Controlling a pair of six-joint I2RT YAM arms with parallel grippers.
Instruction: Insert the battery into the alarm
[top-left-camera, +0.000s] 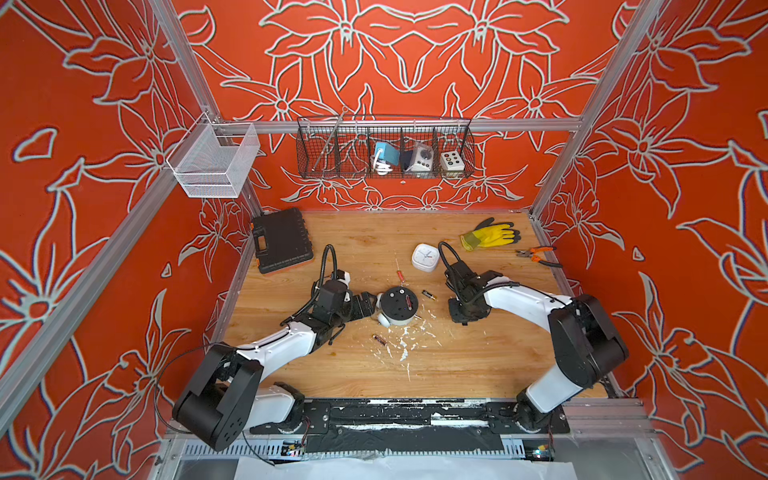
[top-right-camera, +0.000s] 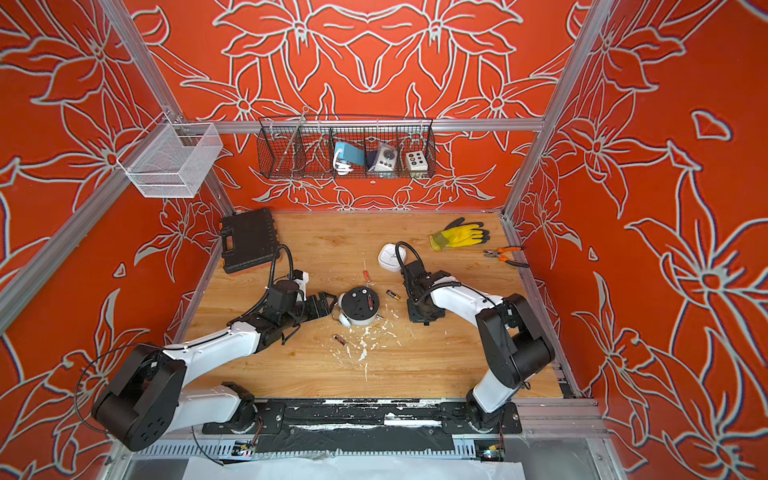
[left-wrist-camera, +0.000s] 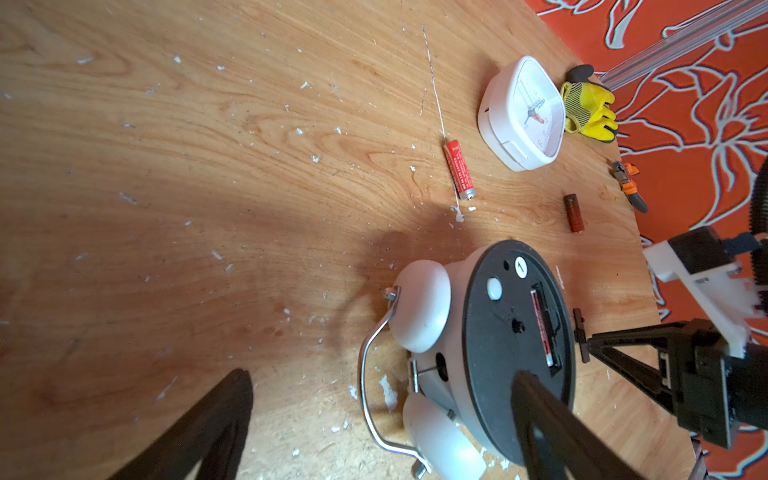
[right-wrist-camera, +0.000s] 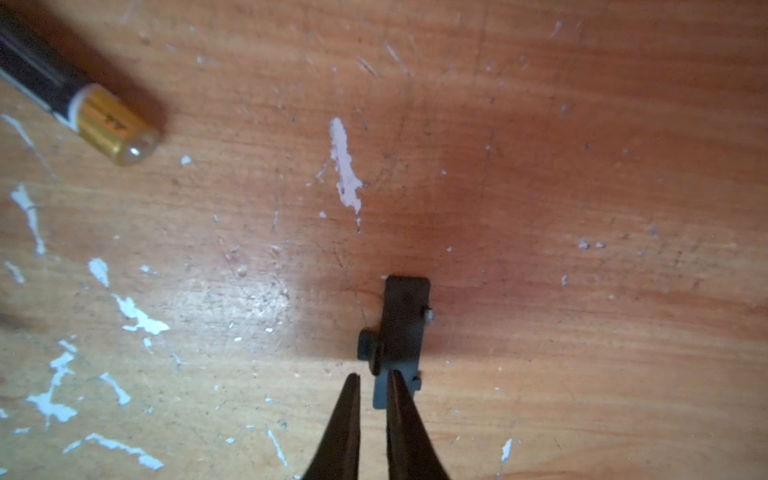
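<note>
The round alarm clock (top-left-camera: 398, 304) lies with its black back (left-wrist-camera: 502, 352) turned up, its white bells toward my left gripper. That gripper is open, its blurred fingers on either side of the alarm's bell end; whether they touch is unclear. A red battery (left-wrist-camera: 541, 326) rests in the back's slot. To the right, a black battery cover (right-wrist-camera: 405, 320) lies flat on the table. My right gripper hangs over its near end, fingers slightly apart; the small side tab (right-wrist-camera: 368, 345) lies just beyond the gap. One fingertip overlaps the cover in view, but contact cannot be judged.
Loose batteries lie around the alarm: a red one (left-wrist-camera: 458, 169), a black-and-gold one (right-wrist-camera: 112, 128) and a brownish one (top-left-camera: 379, 340). A white square clock (top-left-camera: 425, 257), gloves (top-left-camera: 490, 234) and pliers (top-left-camera: 538, 255) sit farther back. White-flecked wood lies in front.
</note>
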